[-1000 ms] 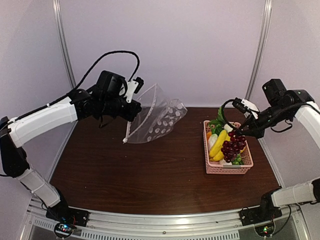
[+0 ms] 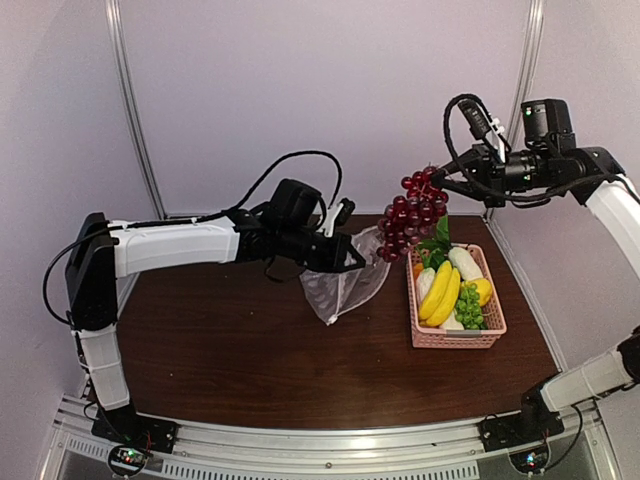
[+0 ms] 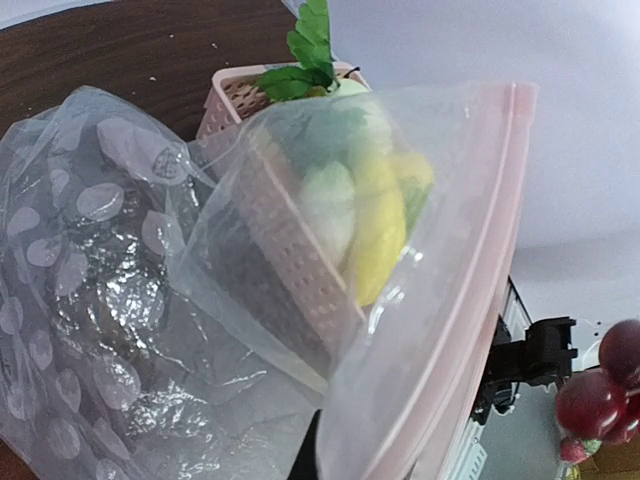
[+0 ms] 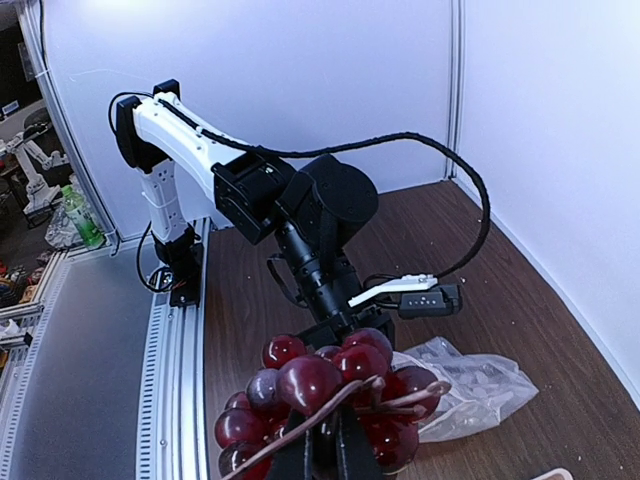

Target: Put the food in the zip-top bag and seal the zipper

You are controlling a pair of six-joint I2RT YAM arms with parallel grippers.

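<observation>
A bunch of red grapes (image 2: 412,214) dangles from my right gripper (image 2: 440,181), which is shut on its stem, up in the air above the basket's back left corner. The right wrist view shows the grapes (image 4: 308,384) filling the space around the fingers. The clear zip bag (image 2: 345,290) hangs below my left gripper (image 2: 352,264), which is shut on its edge. In the left wrist view the bag's pink zipper rim (image 3: 490,250) slants upward with its mouth spread; the fingertips there are mostly hidden behind plastic.
A pink basket (image 2: 459,340) on the right holds bananas (image 2: 441,297), green grapes (image 2: 468,308), a white radish (image 2: 464,263) and other produce. Bare dark table (image 2: 230,350) lies to the left and front.
The red grapes have risen out of the basket and moved left with my right gripper. My left gripper has carried the bag right and lower, toward the basket.
</observation>
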